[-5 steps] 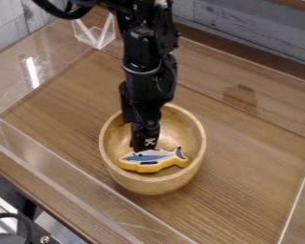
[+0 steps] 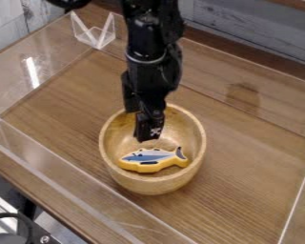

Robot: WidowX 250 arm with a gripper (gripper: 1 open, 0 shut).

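Note:
A black robot arm reaches down from the top centre to a tan round bowl (image 2: 193,143). Its open gripper (image 2: 144,114) is over the back part of the bowl, above a yellow toy (image 2: 162,164) with a blue and white middle, which lies in the front of the bowl.
Bare wooden table (image 2: 244,114) surrounds the bowl, with free room to the right and left. A clear plastic object (image 2: 94,29) stands at the back left. A white wall runs along the back. Dark cables show at the bottom left.
The gripper has risen a little from lower in the bowl, away from the yellow toy, which looks unmoved.

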